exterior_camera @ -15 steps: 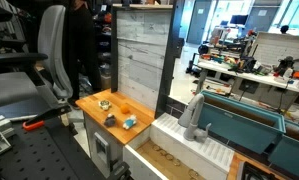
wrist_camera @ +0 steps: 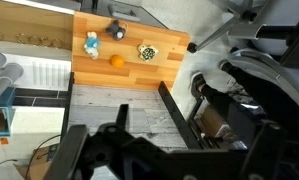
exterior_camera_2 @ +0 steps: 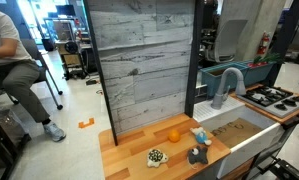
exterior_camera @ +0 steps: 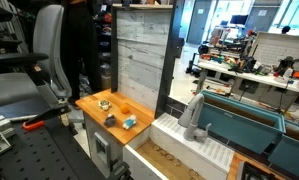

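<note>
My gripper shows as dark shapes along the bottom of the wrist view, its fingers apart and nothing seen between them. On the wooden counter [exterior_camera_2: 124, 155] lie several small things: a round orange object [exterior_camera_2: 174, 135], a cream-and-dark patterned toy [exterior_camera_2: 157, 157], a blue-and-white toy [exterior_camera_2: 200, 135] and a grey toy [exterior_camera_2: 197, 155]. The wrist view has the orange object [wrist_camera: 117, 61] between the blue-and-white toy [wrist_camera: 91, 44] and the patterned toy [wrist_camera: 148, 52], with the grey toy [wrist_camera: 115, 30] farther up. My gripper touches none of them.
A grey faucet [exterior_camera: 190, 118] rises beside a white-walled, brown-floored recess [exterior_camera: 167, 158]. Behind the counter stands a whitewashed plank panel [exterior_camera_2: 149, 80] with dark edges. A stove top [exterior_camera_2: 274, 97] is at the right, and someone sits on the far left. The counter's left part is clear.
</note>
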